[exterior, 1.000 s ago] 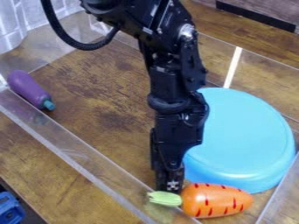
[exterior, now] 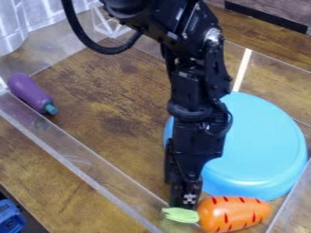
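My black gripper [exterior: 185,191] points down at the bottom centre of the camera view, its tips just above the green top of an orange toy carrot [exterior: 231,215], which lies along the bottom right. The fingers are dark and overlapping from this angle, so how far apart they are does not show. Behind the carrot, to the right of the arm, sits a round blue lid or plate [exterior: 253,146].
A purple toy eggplant [exterior: 27,91] lies at the left. A clear plastic rim [exterior: 79,166] runs diagonally along the lower left, with a blue object [exterior: 7,217] outside it. The wooden floor between eggplant and arm is clear.
The arm has shifted slightly right and down over the last second. The carrot has moved a little right and down.
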